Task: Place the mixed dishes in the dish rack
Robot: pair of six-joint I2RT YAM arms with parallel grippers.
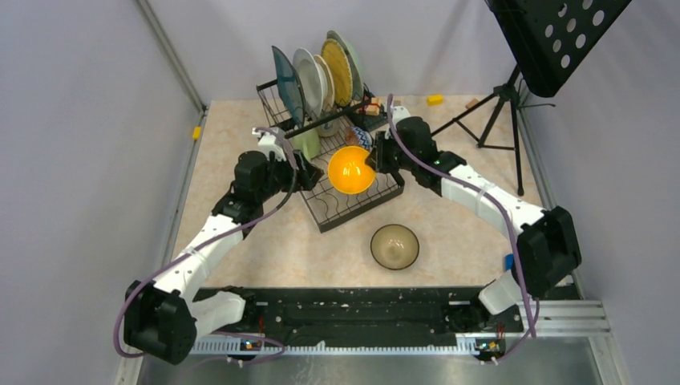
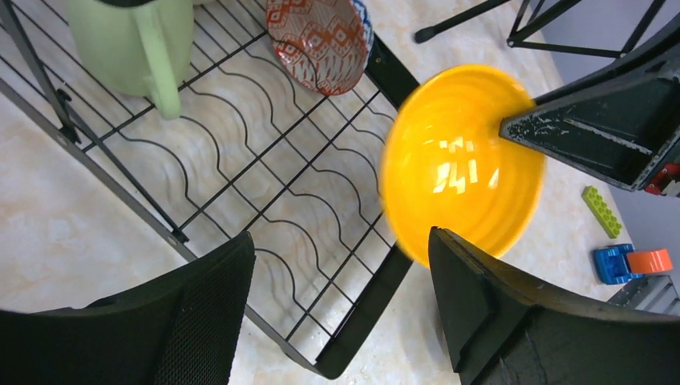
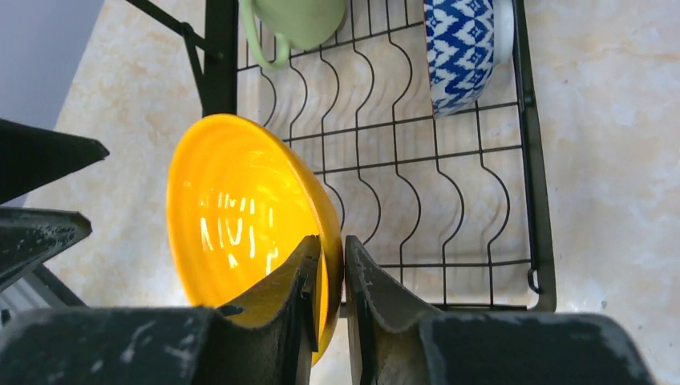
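My right gripper is shut on the rim of a yellow bowl (image 1: 350,170), held over the front part of the dish rack (image 1: 357,210). My left gripper stands open left of the bowl, nothing between its fingers. In the rack are plates (image 1: 337,68) upright at the back, a green mug (image 3: 305,20) and a blue-and-red patterned bowl (image 3: 459,56) on its side. A smoky brown bowl (image 1: 394,246) rests on the table in front of the rack.
A black tripod stand (image 1: 505,92) occupies the back right. Small toy bricks (image 2: 601,210) lie on the table. The table is clear left of the rack and around the brown bowl.
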